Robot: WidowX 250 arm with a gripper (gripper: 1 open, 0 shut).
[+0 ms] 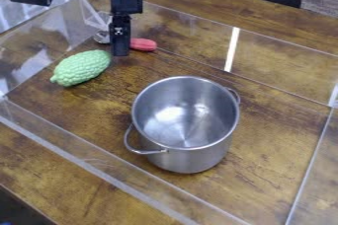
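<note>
My black gripper [119, 34] points down at the back left of the table, over a slim red carrot-like object [142, 44]; whether its fingers are open or shut is hard to make out. A pale green bumpy vegetable-like object [81, 67] lies to the front left of the gripper. A large steel pot [185, 128] with two side handles stands empty at the middle right.
The wooden table [278, 91] is mostly clear to the right and behind the pot. Clear panel edges border the work area at the left, front and right.
</note>
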